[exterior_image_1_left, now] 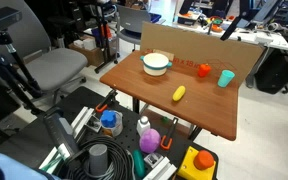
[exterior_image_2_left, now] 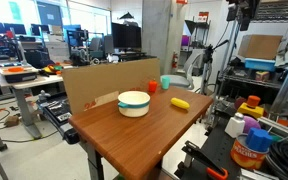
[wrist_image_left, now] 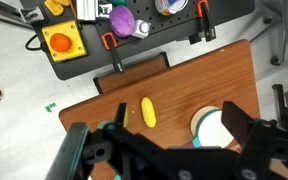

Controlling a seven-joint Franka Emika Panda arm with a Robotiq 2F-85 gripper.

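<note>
High above the table, my gripper stands open with nothing between its fingers, which spread wide at the bottom of the wrist view. In exterior view 1 the gripper hangs at the top right. On the brown table lies a yellow elongated object point(exterior_image_1_left: 179, 93), seen between the fingers in the wrist view. A white pot with a teal rim point(exterior_image_1_left: 156, 65) rests near the back left. Towards the back right are a small red object point(exterior_image_1_left: 204, 70) and a teal cup point(exterior_image_1_left: 226, 78).
A brown panel point(exterior_image_1_left: 184, 45) stands along the table's back edge. In front lies a cluttered base with a purple object point(exterior_image_1_left: 149, 140), a blue container point(exterior_image_1_left: 109, 119), cables and a yellow box with a red button point(exterior_image_1_left: 203, 160). The table's front left is bare.
</note>
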